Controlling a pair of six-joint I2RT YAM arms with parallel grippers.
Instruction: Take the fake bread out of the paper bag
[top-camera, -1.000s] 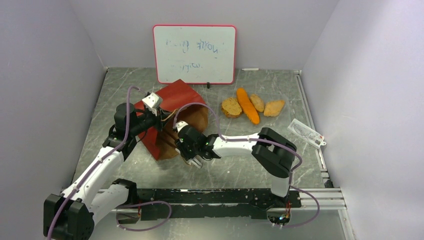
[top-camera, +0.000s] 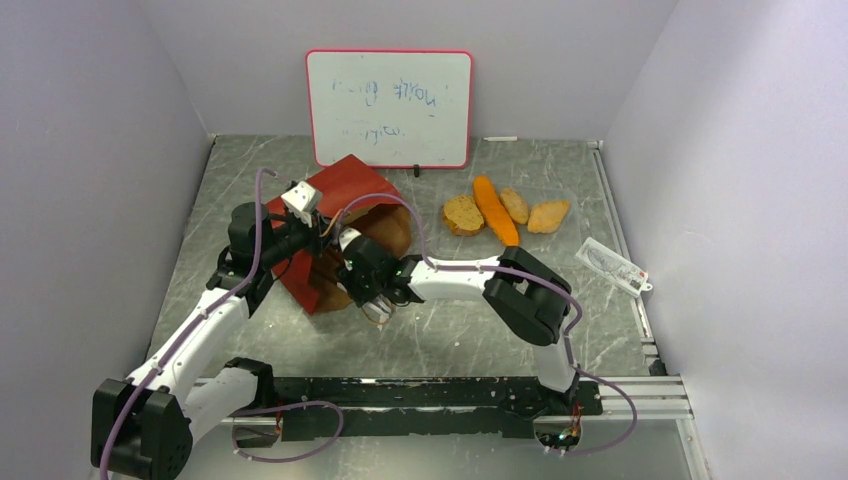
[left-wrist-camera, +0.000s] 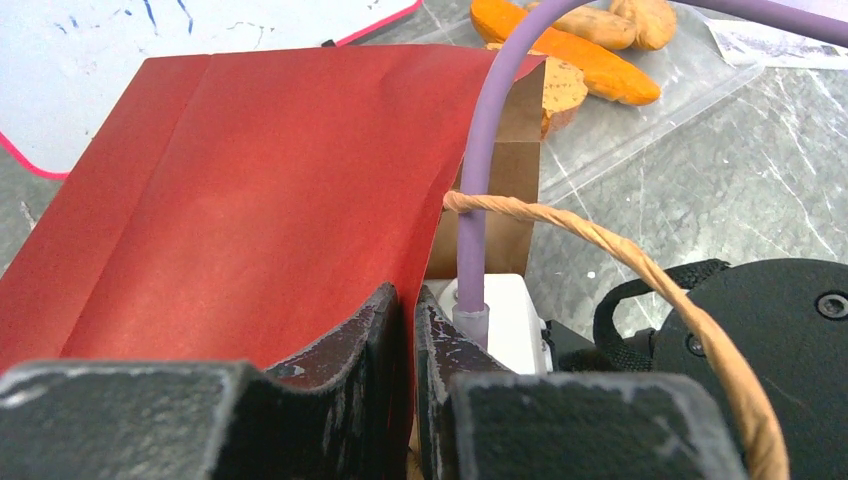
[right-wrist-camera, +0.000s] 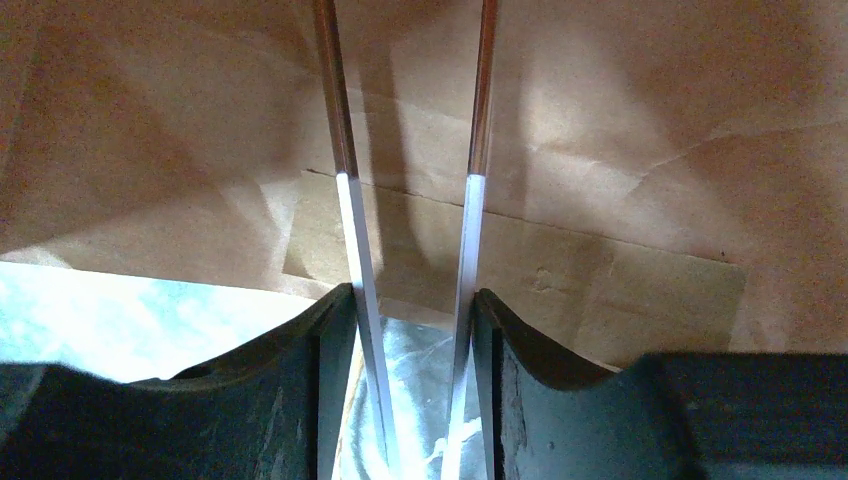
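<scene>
The paper bag (top-camera: 350, 185), red outside and brown inside, lies on its side at the left with its mouth toward the right. My left gripper is shut on the red edge of its mouth. At that mouth, my right gripper has its fingers against both arms of a pair of tongs (right-wrist-camera: 360, 240), which are white at the near end and dark farther in. The tongs' arms stand apart, with brown paper and a bit of the table showing between them; their tips are out of frame. Any bread inside the bag is hidden.
Several bread pieces, among them a long orange loaf (top-camera: 495, 212) and a round piece (top-camera: 462, 215), lie on a clear sheet at the right. A whiteboard (top-camera: 390, 100) stands behind, and a printed card (top-camera: 612, 266) lies far right. The front right table is clear.
The right arm has shifted left, bringing the tongs farther into the bag's mouth. My left gripper keeps its place on the bag's edge.
</scene>
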